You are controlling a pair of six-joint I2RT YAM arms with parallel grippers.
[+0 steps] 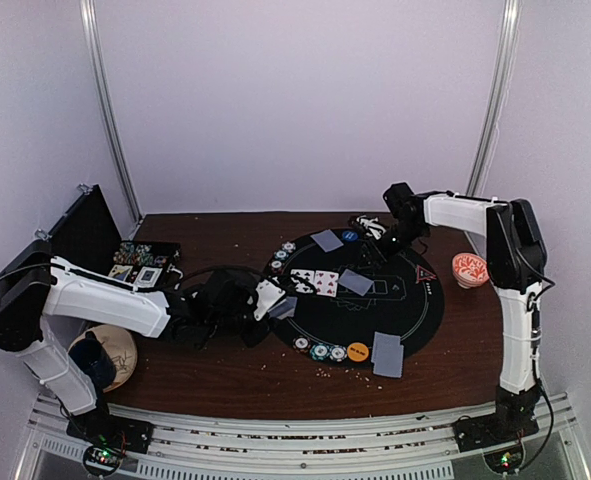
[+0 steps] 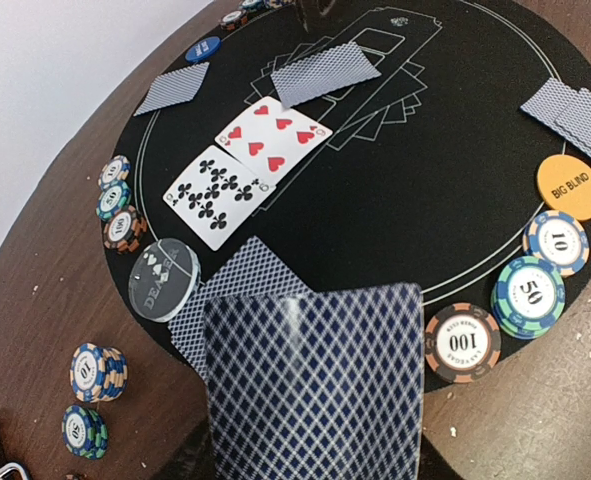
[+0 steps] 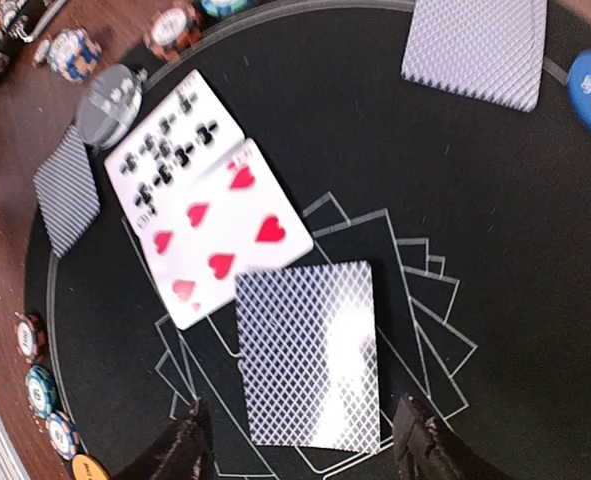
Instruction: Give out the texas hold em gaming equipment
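A black poker mat carries a face-up club card and heart card, with a face-down card beside them on the printed card boxes. My left gripper is shut on a blue-patterned card at the mat's left edge, above another face-down card. My right gripper hangs over the middle of the mat, fingers apart behind the face-down card, holding nothing. Pairs or singles of face-down cards lie at the rim, along with chips and a big blind button.
An open case with gear stands at the left, near a dark cup on a round coaster. A red-patterned bowl sits right of the mat. Bare wood shows along the front.
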